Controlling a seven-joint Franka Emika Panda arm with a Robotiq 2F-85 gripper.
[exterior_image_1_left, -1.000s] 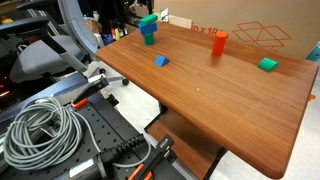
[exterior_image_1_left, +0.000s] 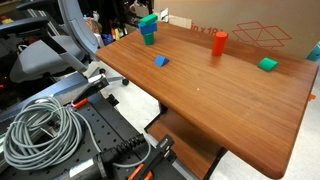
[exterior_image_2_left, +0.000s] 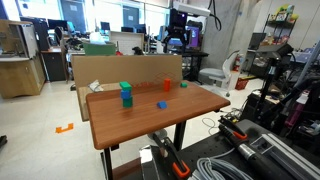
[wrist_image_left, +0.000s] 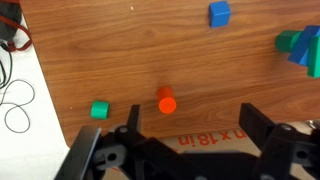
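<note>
In the wrist view my gripper is open above the table, nothing between its widely parted fingers. Below the gap stands a red-orange cylinder (wrist_image_left: 167, 104), seen from overhead. To its left lies a green block (wrist_image_left: 100, 110). A blue block (wrist_image_left: 219, 13) rests alone near the top of that view. At the right edge is a stack of green and blue blocks (wrist_image_left: 307, 48). From the side, the stack (exterior_image_1_left: 149, 30) shows a blue piece between green ones. The gripper appears in only the second exterior view, at the top, above the table.
The brown wooden table (exterior_image_1_left: 225, 105) has wide bare room toward its near end. A cardboard panel (exterior_image_2_left: 150, 72) stands along one long side. A coil of grey cable (exterior_image_1_left: 45, 135) lies beside the robot's base, off the table.
</note>
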